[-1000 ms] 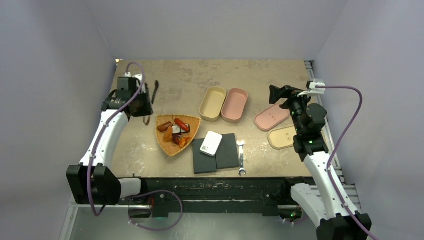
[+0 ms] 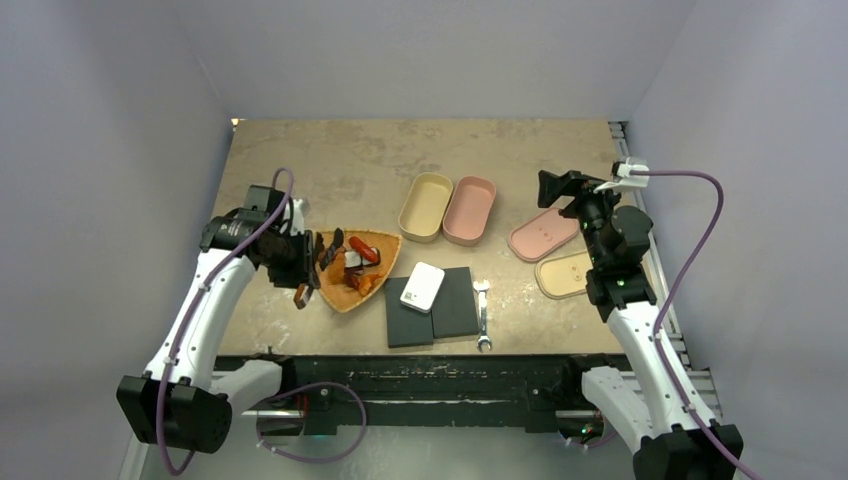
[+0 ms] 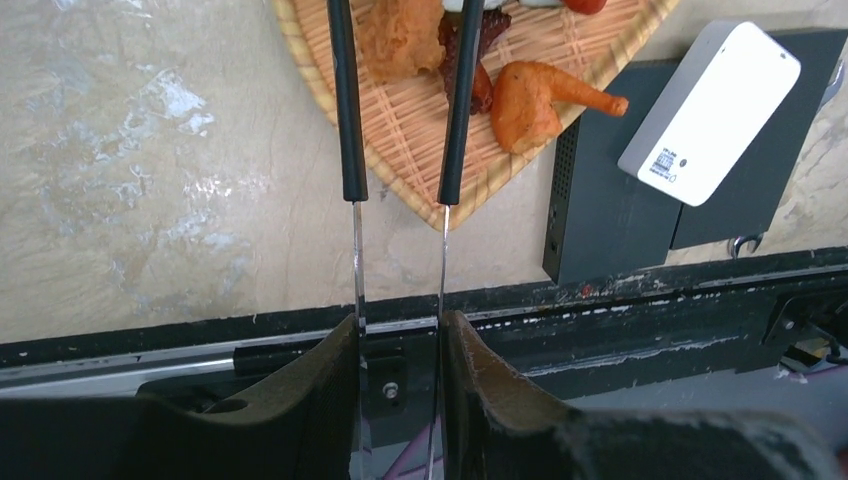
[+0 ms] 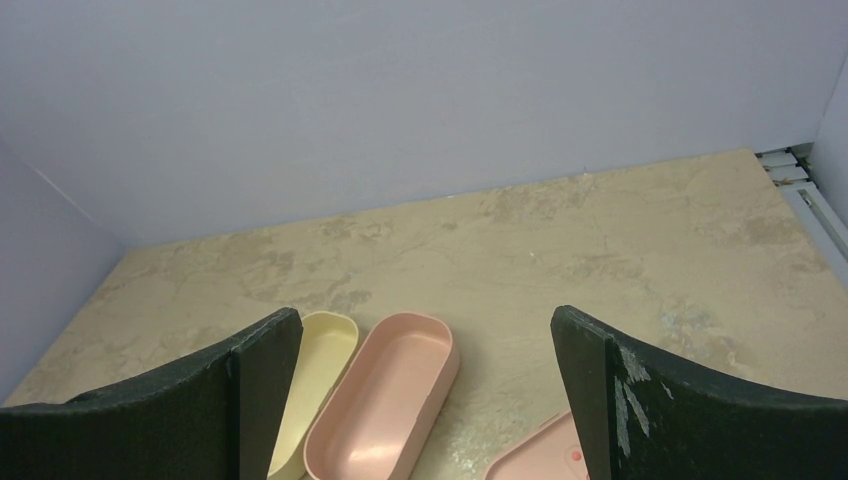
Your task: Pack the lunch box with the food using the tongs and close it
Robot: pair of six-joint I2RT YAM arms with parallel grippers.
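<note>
My left gripper is shut on a pair of tongs (image 3: 349, 120) with metal arms and black ends. Their ends reach over the left part of a woven basket (image 2: 338, 301), standing apart from each other, and run out of the left wrist view at its top. In the basket lie a red sausage (image 2: 361, 247), a fried orange piece (image 3: 400, 38), a chicken leg (image 3: 530, 100) and other food. A brown piece at its left is mostly hidden by the tongs. My right gripper is open and empty, above the right side of the table.
A yellow box (image 2: 426, 207) and a pink box (image 2: 469, 211) stand empty mid-table. The pink lid (image 2: 540, 238) and yellow lid (image 2: 562, 275) lie near the right arm. Dark panels (image 2: 458, 305), a white device (image 2: 423, 287) and a wrench (image 2: 483, 315) occupy the front.
My left gripper has come toward the front with the tongs, from behind the basket to over its left part. The right arm and the boxes have not moved.
</note>
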